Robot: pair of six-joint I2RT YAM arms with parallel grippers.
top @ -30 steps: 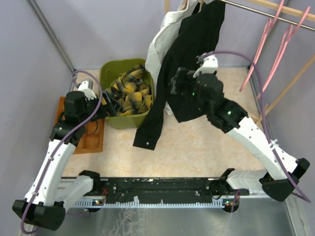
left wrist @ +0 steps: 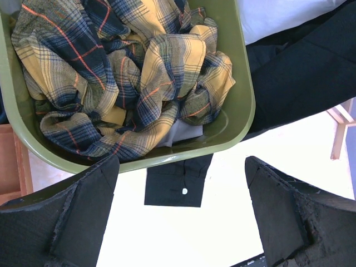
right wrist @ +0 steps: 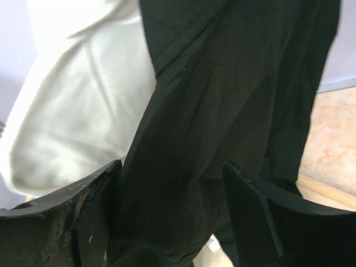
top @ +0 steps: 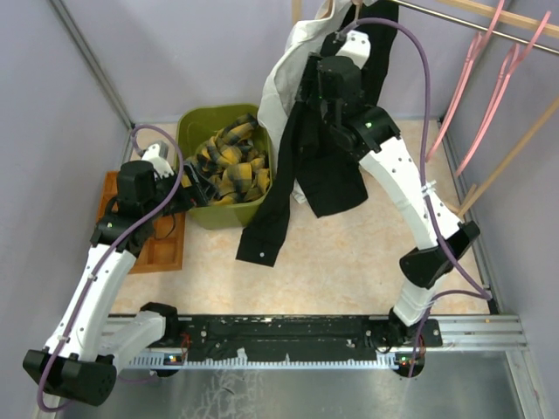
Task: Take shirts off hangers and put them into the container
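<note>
A black shirt (top: 325,157) hangs from a wooden hanger (top: 356,10) at the top of the top view, one long sleeve reaching down to the table. Beside it hangs a white garment (top: 284,83). My right gripper (top: 307,80) is at the upper part of the black shirt. In the right wrist view, dark cloth (right wrist: 183,150) lies between its fingers, which stand well apart. My left gripper (top: 199,188) is open at the near edge of the green bin, with nothing between its fingers. The shirt's collar is hidden.
The green bin (top: 223,215) holds a yellow and dark plaid shirt (top: 231,166). A brown tray (top: 166,253) lies at the left. Pink hangers (top: 463,83) hang on a metal rail (top: 476,26) at the upper right. Bare table shows in front.
My right gripper has moved up and slightly left in the top view, from the shirt's middle to its upper part. The left arm and the garments look unchanged.
</note>
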